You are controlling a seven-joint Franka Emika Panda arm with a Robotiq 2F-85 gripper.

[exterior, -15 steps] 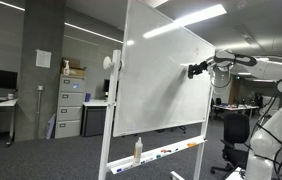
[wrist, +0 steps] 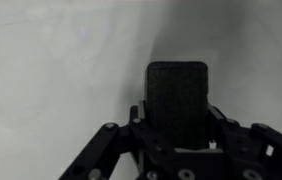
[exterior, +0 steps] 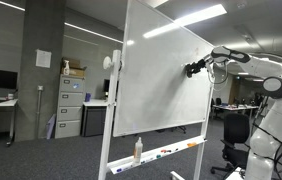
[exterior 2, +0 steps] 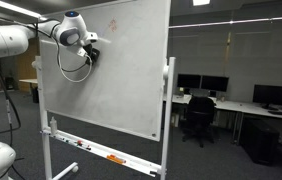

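Observation:
A dark, block-shaped eraser (wrist: 176, 88) stands out from between the black fingers in the wrist view. My gripper is shut on it. Both are up against the upper part of the whiteboard (exterior: 156, 85), or very close to it; whether the eraser's face touches the surface cannot be made out. In the second exterior view the gripper (exterior 2: 89, 50) reaches the whiteboard (exterior 2: 106, 95) from the left, below a faint reddish mark (exterior 2: 112, 23) near the top edge.
Along the board's lower tray (exterior: 156, 157) lie several markers, and a bottle (exterior: 138, 151) stands there. White posts (exterior 2: 168, 100) frame the board. Office chairs (exterior 2: 198, 119) and desks stand farther off. Much of the board's face is unobstructed.
My gripper and the dark eraser have shifted slightly on the board. The grip looks the same throughout.

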